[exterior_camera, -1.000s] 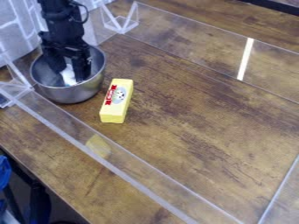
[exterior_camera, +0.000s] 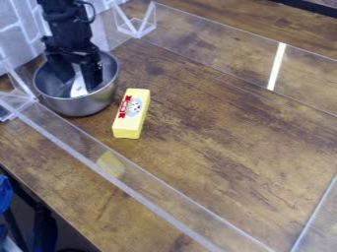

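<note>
A steel pot stands at the left of the wooden table. My black gripper reaches down into it from above, over a white object inside; whether its fingers hold that object is too small and dark to tell. A yellow box with a red label lies just right of the pot.
Clear plastic walls run along the table and around its left side. The middle and right of the table are bare wood. Something blue and dark sits at the lower left edge.
The gripper has shifted slightly inside the pot, and the white object under it looks a little different in position. The pot and yellow box are unmoved.
</note>
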